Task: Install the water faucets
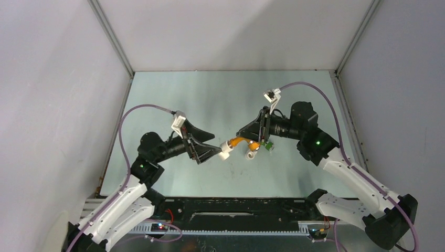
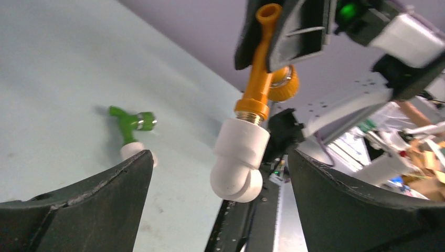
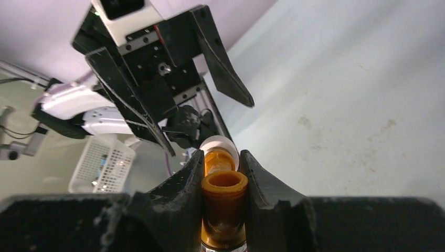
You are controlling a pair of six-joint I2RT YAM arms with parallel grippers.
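Observation:
An orange faucet [image 1: 240, 140] is held in my right gripper, which is shut on it. A white elbow fitting [image 2: 239, 157] is on the faucet's threaded end, facing my left gripper [image 1: 212, 145]. That left gripper stands open, and in its wrist view the fitting hangs between and beyond its two fingertips, with no contact clearly visible. A green faucet [image 2: 127, 124] with a white fitting [image 2: 132, 150] lies on the table below.
The pale table [image 1: 220, 94] is clear at the back and sides. Its dark front rail [image 1: 236, 205] runs beneath both arms. Walls enclose the back, left and right.

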